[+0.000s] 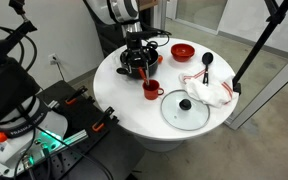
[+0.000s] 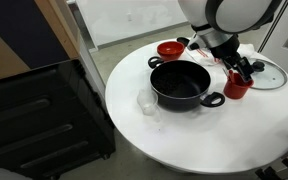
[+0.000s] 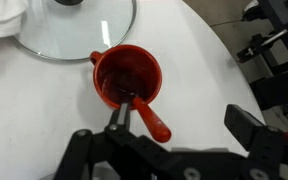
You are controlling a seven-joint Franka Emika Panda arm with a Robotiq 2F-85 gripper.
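Note:
A red mug (image 3: 127,75) stands upright on the white table. A utensil with a red handle (image 3: 153,124) leans in it, its handle rising over the rim toward the camera. My gripper is open above the mug's near side, its fingers spread wide. The handle's end lies in the space between them, nearer the left one, with no grip on it. From the side, the gripper (image 2: 236,70) is just over the mug (image 2: 237,88). What the utensil's lower end looks like is hidden inside the mug.
A black pot (image 2: 180,82) stands close beside the mug. A glass lid (image 1: 186,109) lies on the other side. Farther back are a red bowl (image 1: 183,52), a white cloth (image 1: 212,92) and a black ladle (image 1: 207,60). The table's front is clear.

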